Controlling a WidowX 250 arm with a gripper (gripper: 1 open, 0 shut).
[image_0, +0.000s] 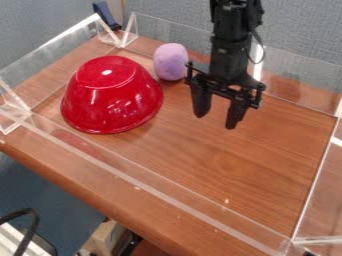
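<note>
A glossy red dome, likely an upturned bowl (112, 93), rests on the left of the wooden table. Behind it, to its right, sits a lilac rounded object (170, 62). My black gripper (218, 108) hangs over the back-middle of the table, right of both objects, fingers pointing down and spread apart, with nothing visible between them.
Low clear walls (307, 241) border the table. The front and right of the tabletop are bare. Outside, at bottom left, are a dark cable and a light wooden block (104, 237).
</note>
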